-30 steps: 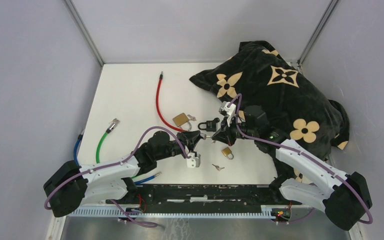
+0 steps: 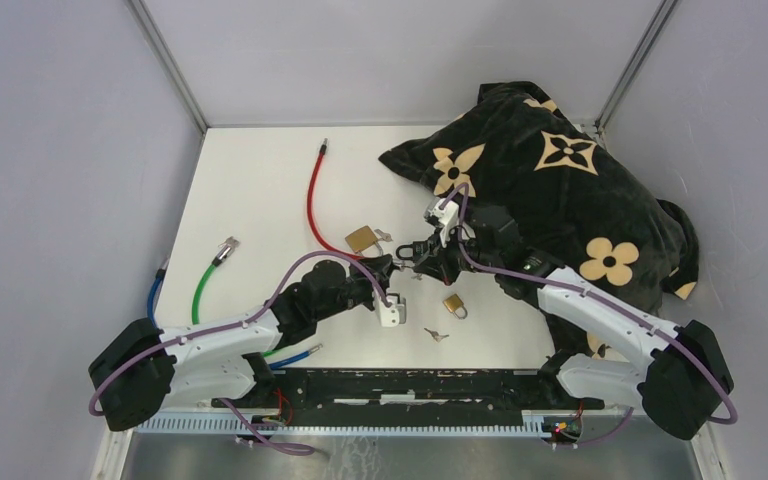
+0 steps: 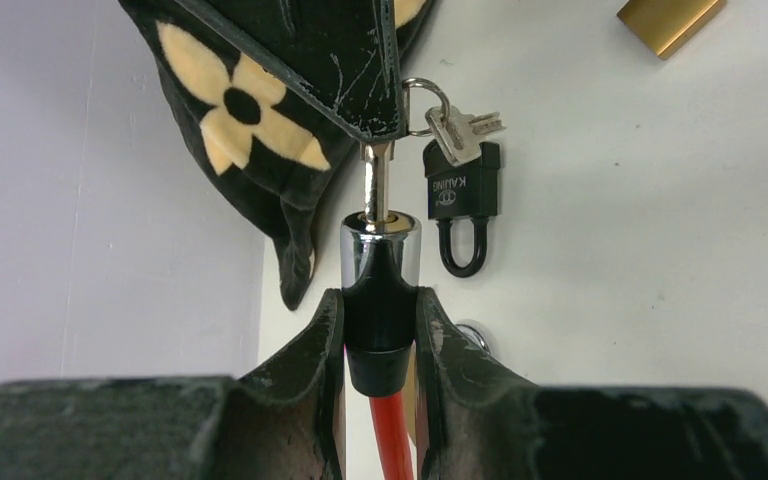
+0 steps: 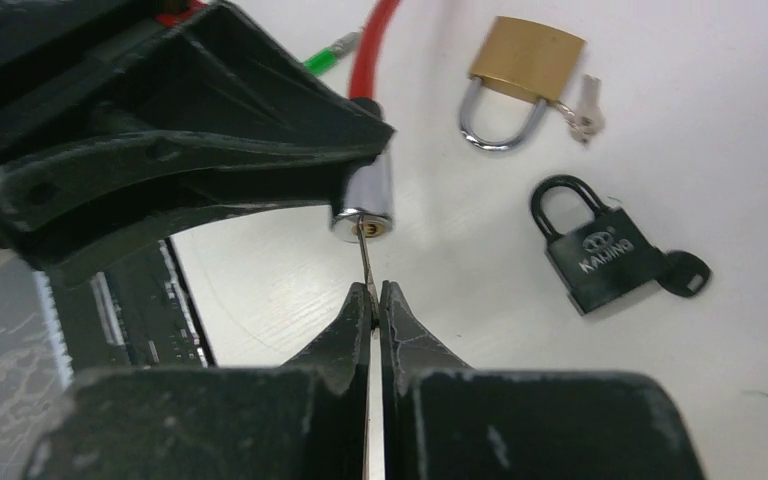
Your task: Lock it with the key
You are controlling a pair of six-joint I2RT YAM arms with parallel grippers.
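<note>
My left gripper is shut around the chrome and black end of the red cable lock (image 3: pixel 380 250), its keyhole face turned toward the right arm. My right gripper is shut on a silver key (image 4: pixel 364 255), whose blade meets the keyhole in the lock's face. In the left wrist view the shaft of that key runs straight into the cylinder, with part of it still showing. A second key (image 3: pixel 457 134) hangs on a ring beside the right fingertips. How deep the blade sits is hidden.
A black padlock (image 4: pixel 605 260) with its key lies beneath the grippers. Brass padlocks (image 2: pixel 362 239) (image 2: pixel 455 305) and loose keys (image 2: pixel 436 334) lie nearby. Green (image 2: pixel 201 290) and blue cables are on the left; a dark patterned cloth (image 2: pixel 580 200) covers the right side.
Both grippers have shifted slightly left and toward the back of the table, the right one more, so they stand closer together. The red cable has moved a little with the left gripper.
</note>
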